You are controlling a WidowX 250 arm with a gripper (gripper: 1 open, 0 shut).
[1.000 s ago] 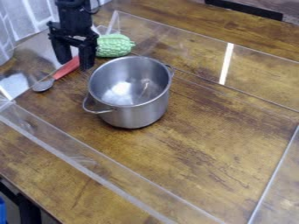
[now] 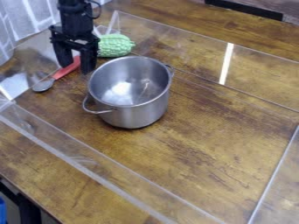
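My black gripper (image 2: 75,47) is at the upper left, low over a spoon with a red handle (image 2: 65,72) and a metal head that rests at the left. Its fingers are open. A large steel pot (image 2: 128,93) with side handles stands in the centre, just right of the spoon. A pale green corn-like object (image 2: 114,45) lies behind the pot, to the right of the gripper.
The wooden table (image 2: 216,140) is clear to the right and front. Transparent barriers border the work area, and a grey curtain-like sheet is at the upper left.
The gripper has shifted slightly downward in the view over the last second. The pot and spoon look much the same.
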